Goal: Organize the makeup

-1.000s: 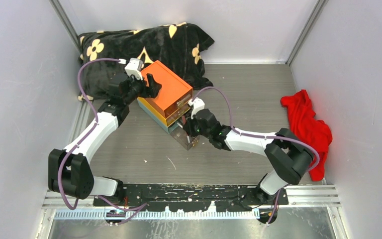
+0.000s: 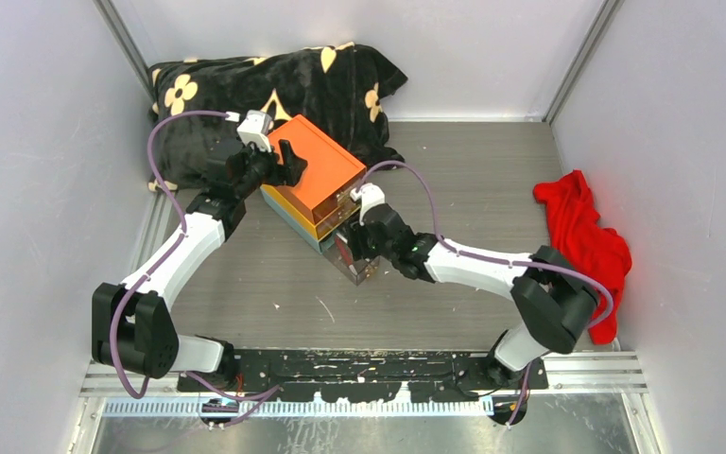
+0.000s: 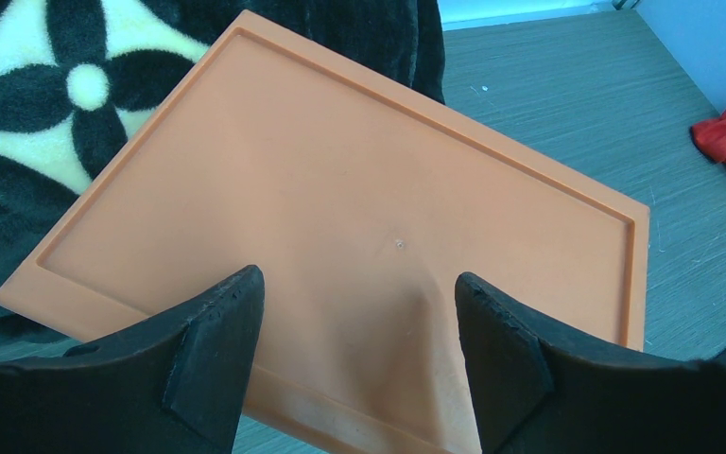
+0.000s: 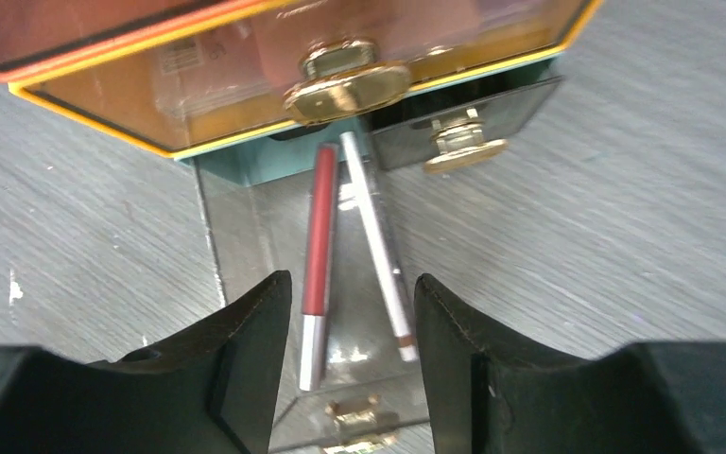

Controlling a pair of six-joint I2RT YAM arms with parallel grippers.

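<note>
An orange-topped drawer organizer [image 2: 317,163] stands near the back blanket, its yellow and teal tiers below. One clear bottom drawer [image 4: 246,236] is pulled out. Inside it lie a red stick with a silver end [image 4: 321,227] and a white stick [image 4: 375,246], side by side. My right gripper hovers over that drawer, fingers open, holding nothing; both sticks show between and beyond its fingers. Over the organizer's top, my left gripper stands open with nothing between its fingers; in the left wrist view the top panel [image 3: 340,180] fills most of the picture.
A neighbouring bottom drawer [image 4: 501,113] has its front with a gold knob standing out slightly. Behind the organizer is a black flowered blanket [image 2: 246,85]. A red cloth [image 2: 581,241] lies at the right wall. Bare table [image 2: 473,180] stretches between organizer and cloth.
In the top view, a stick seen by the right gripper a second ago now shows lying in the drawer. The left arm stayed still.
</note>
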